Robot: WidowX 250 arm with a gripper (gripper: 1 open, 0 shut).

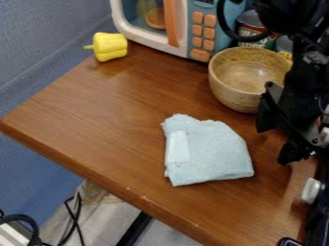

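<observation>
My black gripper [291,130] is at the right edge of the view, beside and just right of a wooden bowl [238,86]; whether its fingers are open or shut, and what may be between them, I cannot tell. A folded pale-blue towel [206,152] lies on the wooden table [90,125], left of and below the gripper.
A toy microwave [174,24] stands at the back, with a yellow pepper [110,45] to its left. Cans [251,38] sit behind the bowl, partly hidden by the arm. The left part of the table is clear.
</observation>
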